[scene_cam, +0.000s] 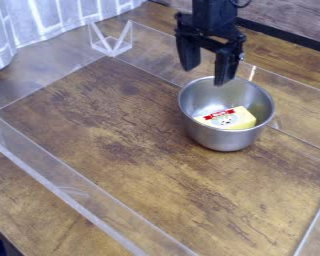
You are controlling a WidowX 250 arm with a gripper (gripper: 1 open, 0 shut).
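A steel bowl (203, 132) stands on the wooden surface at the middle right, holding a pale yellow block (232, 119) with a red and white label. My black gripper (206, 70) hangs above and behind the bowl, open, with nothing seen between its two fingers.
Clear plastic walls border the work area on the left, back and right. A small clear plastic piece (111, 38) sits at the back left, near a white curtain. The wooden floor left of and in front of the bowl is clear.
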